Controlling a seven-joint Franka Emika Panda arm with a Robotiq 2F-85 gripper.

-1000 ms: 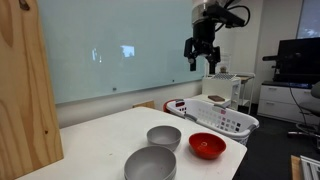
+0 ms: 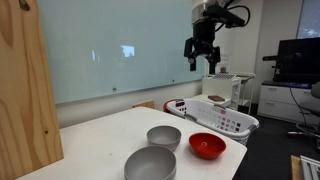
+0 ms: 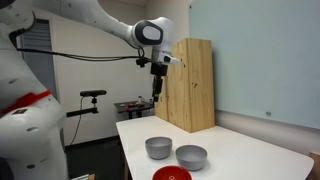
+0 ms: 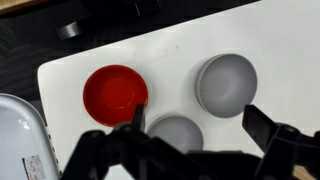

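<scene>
High above the white table, my gripper (image 2: 203, 67) stands open, its fingers apart and nothing between them. In the wrist view the two dark fingertips of the gripper frame the lower edge, well above the bowls. A red bowl (image 2: 207, 145) sits near the table's edge and looks empty. Two grey bowls rest beside it: one (image 2: 151, 163) closer to the exterior camera, the other (image 2: 164, 136) farther back. From above, the red bowl (image 4: 114, 94) is on the left, one grey bowl (image 4: 226, 84) on the right, and the second (image 4: 176, 132) between them, partly hidden by the gripper.
A white laundry basket (image 2: 232, 124) stands beyond the red bowl at the table's end. Tall wooden panels (image 3: 193, 86) rise behind the table. Much of the white tabletop (image 2: 88, 146) is bare. A glassy board (image 2: 120, 55) lines the wall.
</scene>
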